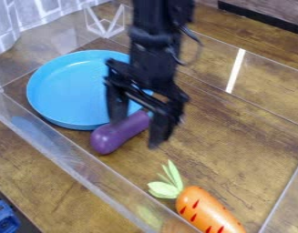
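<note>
My black gripper (141,114) hangs low over the middle of the view, blurred, with its fingers around and above a purple eggplant (112,138) lying at the front edge of a blue plate (54,86). Whether the fingers touch the eggplant or are open cannot be made out. An orange carrot (207,209) with green leaves lies at the lower right, apart from the gripper.
A clear plastic wall (66,164) runs diagonally along the lower left, with a blue object (0,217) beyond it. The wooden surface (236,127) to the right is otherwise clear.
</note>
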